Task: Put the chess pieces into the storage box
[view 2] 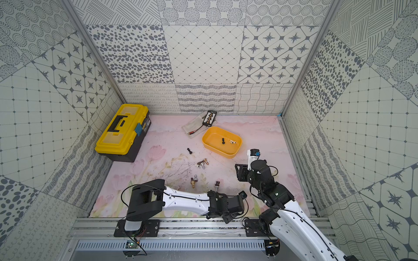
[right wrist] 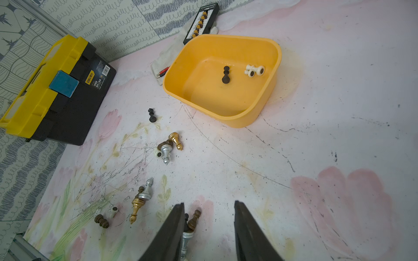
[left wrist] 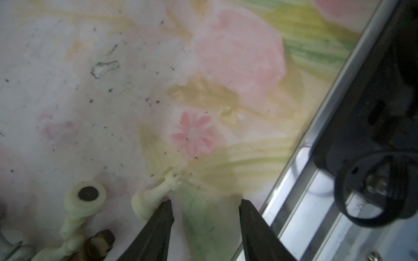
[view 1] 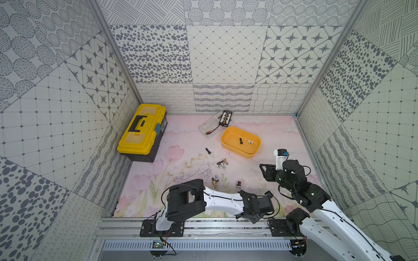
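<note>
The orange storage box [right wrist: 204,87] holds a black piece [right wrist: 226,74] and white pieces [right wrist: 254,70]. Loose chess pieces lie on the table: a black one [right wrist: 152,115], a gold, silver and brown cluster [right wrist: 166,152], gold and silver ones [right wrist: 138,203], brown ones [right wrist: 101,221] and a group by my right gripper. My right gripper is open and empty, in front of the box. My left gripper is open, low at the front edge, beside white pieces [left wrist: 152,195], blurred in the left wrist view.
A yellow toolbox [view 1: 140,130] stands at the left. An abacus-like rack [right wrist: 201,22] and clear bag lie behind the box. The table right of the box is clear. A metal rail [left wrist: 287,174] runs along the front edge.
</note>
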